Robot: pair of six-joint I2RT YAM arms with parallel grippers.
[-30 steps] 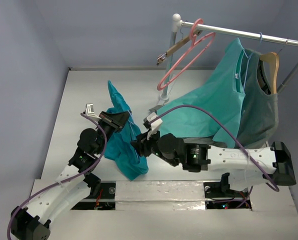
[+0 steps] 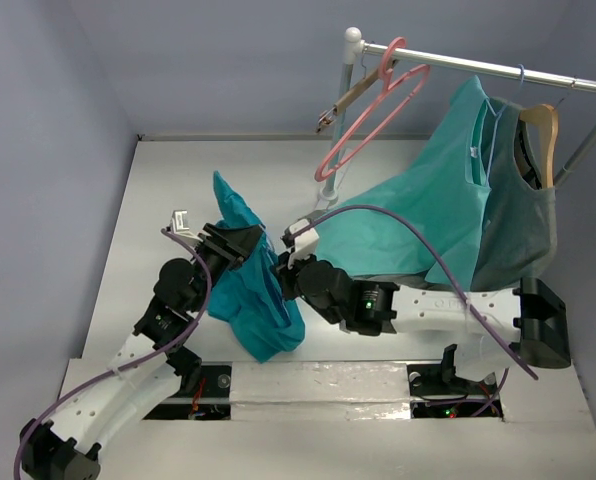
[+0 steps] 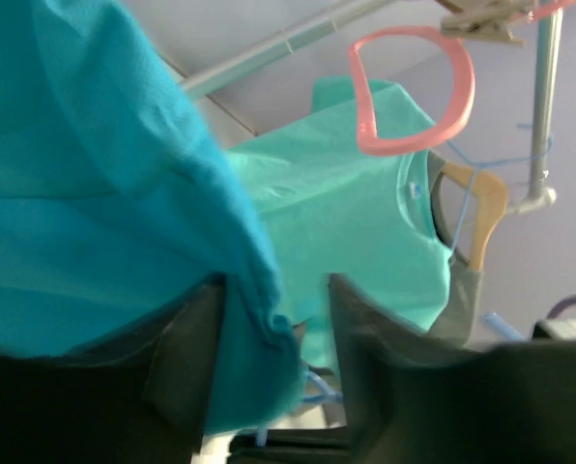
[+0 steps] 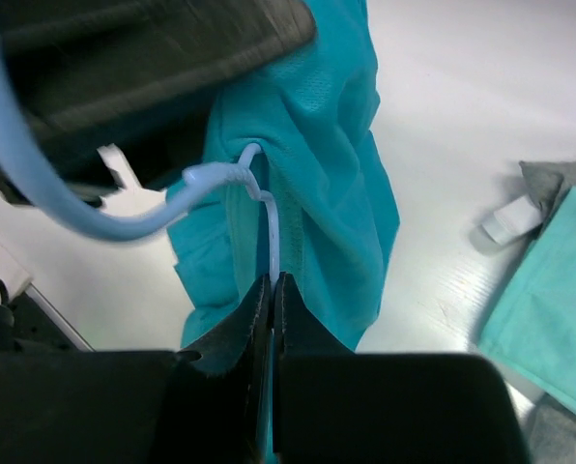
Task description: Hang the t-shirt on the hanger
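Note:
A teal t-shirt (image 2: 253,310) hangs bunched at the left gripper, its lower part spread toward the table. My left gripper is part open; a fold of the shirt (image 3: 211,222) runs into the space between its fingers, with a gap beside the right finger (image 3: 351,329). The right gripper is shut on the thin light-blue hanger (image 4: 211,177). One stretch of that hanger meets the shirt cloth (image 4: 317,164) below the left gripper's dark finger (image 4: 172,77). How far the hanger reaches inside the shirt is hidden.
At the right a metal rack (image 2: 478,66) carries a pink hanger (image 2: 378,105), a light teal garment (image 2: 418,210) and a grey garment (image 2: 528,230) on a wooden hanger (image 2: 544,135). The table (image 2: 158,230) is bare at the back left.
The right arm has shifted left toward the shirt. The shirt's lower right edge has moved slightly right, and its top tip sits a little lower. The left arm looks almost still.

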